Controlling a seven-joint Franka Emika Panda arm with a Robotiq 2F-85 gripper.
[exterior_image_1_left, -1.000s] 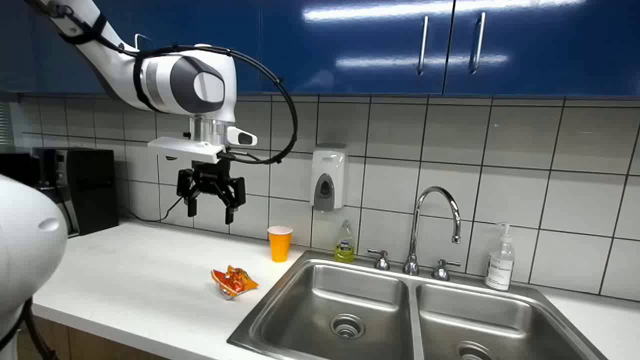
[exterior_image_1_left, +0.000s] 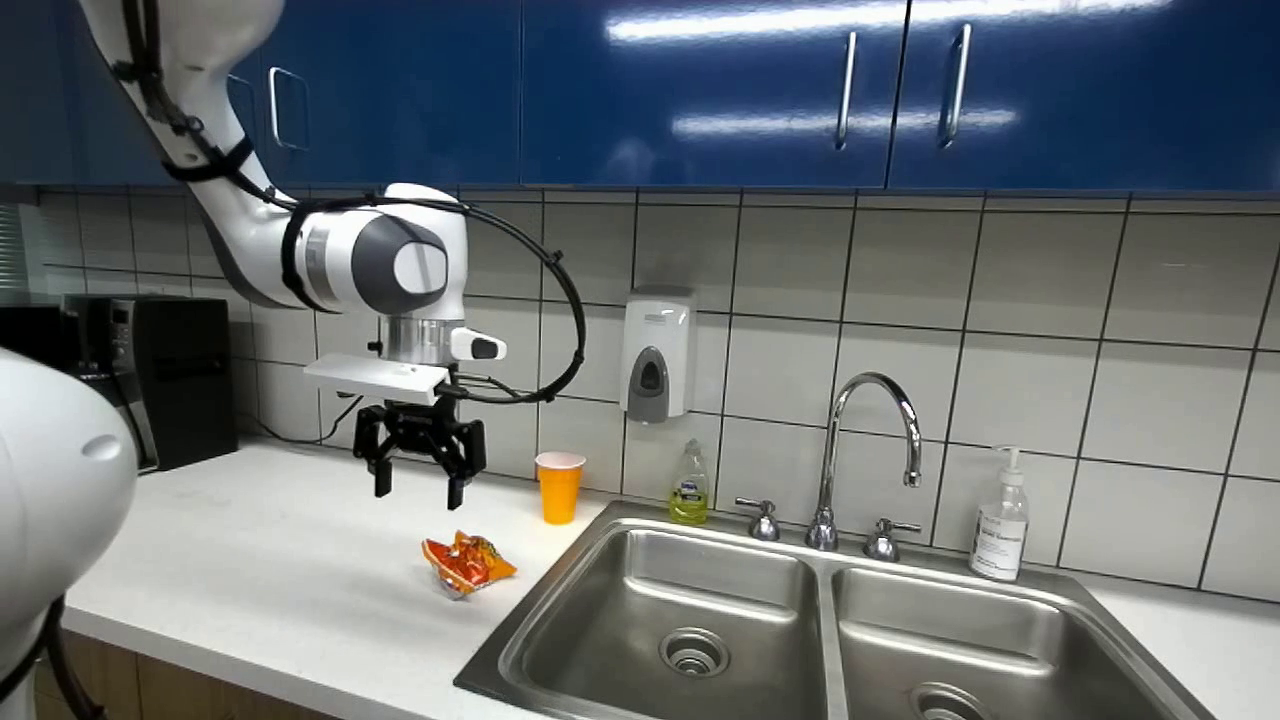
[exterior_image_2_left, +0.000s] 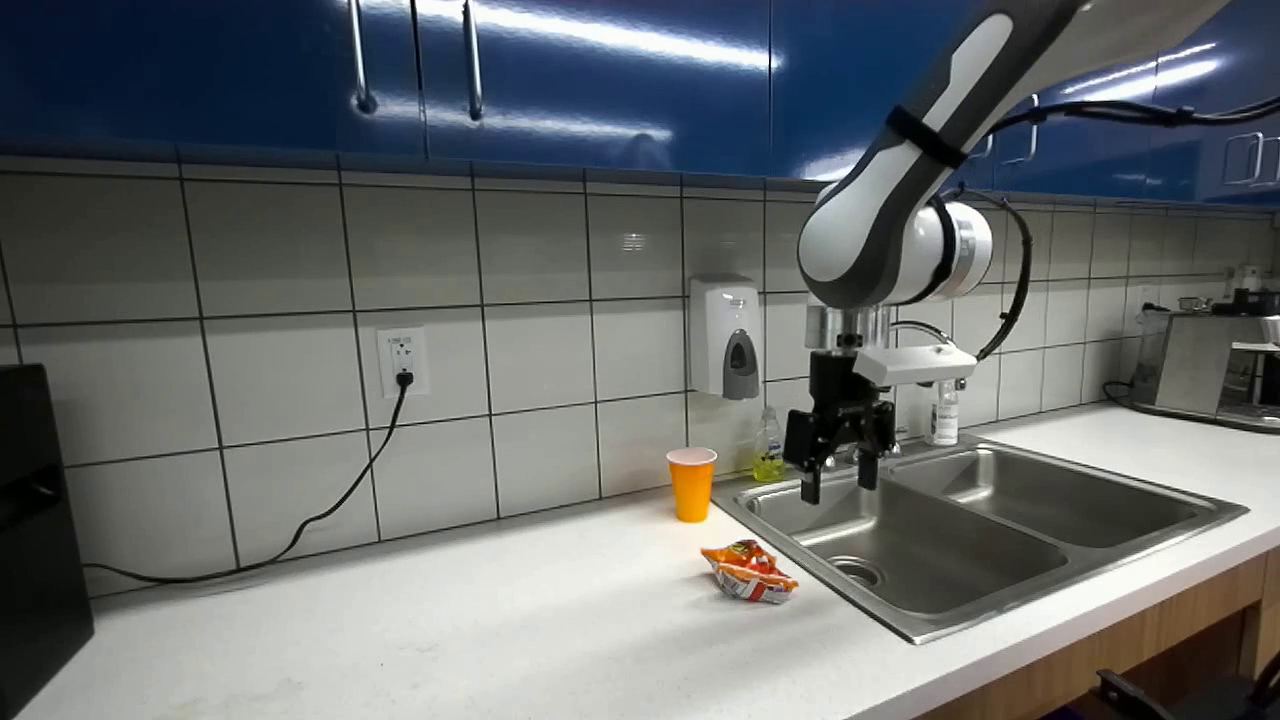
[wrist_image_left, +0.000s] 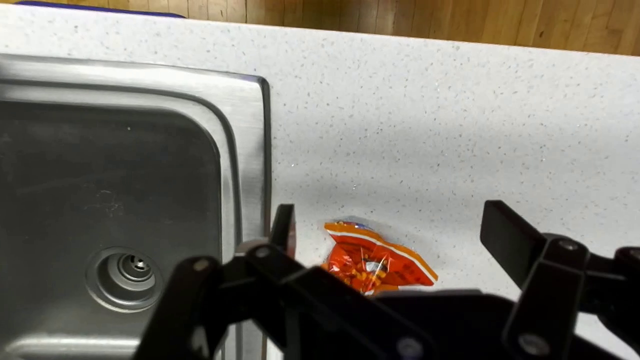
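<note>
A crinkled orange-red snack bag (exterior_image_1_left: 469, 563) lies on the white counter, left of the sink. My gripper (exterior_image_1_left: 419, 493) hangs open in the air above it, fingers pointing down and apart from the bag. In the wrist view the bag (wrist_image_left: 384, 258) shows between the two spread fingers, its lower part hidden behind the gripper's body. Seen from the other side, the gripper (exterior_image_2_left: 840, 490) is well above the counter, and the bag (exterior_image_2_left: 751, 571) rests below and to its left. Nothing is between the fingertips.
An orange cup (exterior_image_1_left: 559, 490) stands upright near the wall behind the bag. The steel double sink (exterior_image_1_left: 555, 564) borders the bag's right side, with a faucet (exterior_image_1_left: 828, 480) and soap bottle (exterior_image_1_left: 690, 486) behind it. Counter (exterior_image_2_left: 420, 624) away from the sink is clear except for a black microwave at the far left and a coffee machine at the far right; blue cabinets (exterior_image_1_left: 708, 90) overhang.
The arm has come down, bringing my open gripper lower toward the bag, with a very slight shift left in exterior view 1. Bag and cup have stayed put.
</note>
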